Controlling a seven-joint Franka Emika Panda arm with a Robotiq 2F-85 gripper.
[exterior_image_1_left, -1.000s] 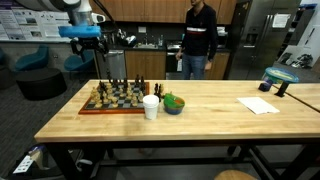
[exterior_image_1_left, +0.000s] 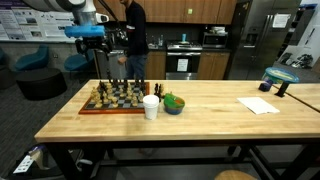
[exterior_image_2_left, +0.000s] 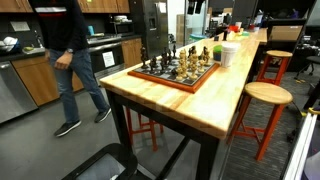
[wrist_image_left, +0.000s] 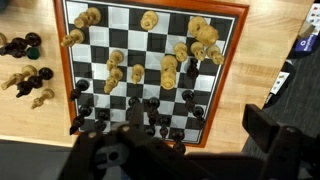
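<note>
A chess board (exterior_image_1_left: 115, 110) with a red-brown border lies on the left end of the wooden table. Light pieces and dark pieces (wrist_image_left: 152, 104) stand on it, seen from above in the wrist view. My gripper is over the board, its fingers (wrist_image_left: 100, 152) far apart at the lower left and lower right, with nothing seen between them. In the first exterior view, the gripper (exterior_image_1_left: 104, 50) hangs well above the board, clear of the pieces. The fingers cover part of the board's near edge in the wrist view.
Several loose pieces (wrist_image_left: 33, 73) lie beside the board. A white cup (exterior_image_1_left: 151, 107) and a bowl (exterior_image_1_left: 173, 104) with something green stand right of it. White paper (exterior_image_1_left: 258, 105) lies further right. A person (exterior_image_1_left: 135, 40) is behind the table. Much of the tabletop is clear.
The person behind the table has moved left, from near the stove to behind the board and my arm. My arm and the board look about the same.
</note>
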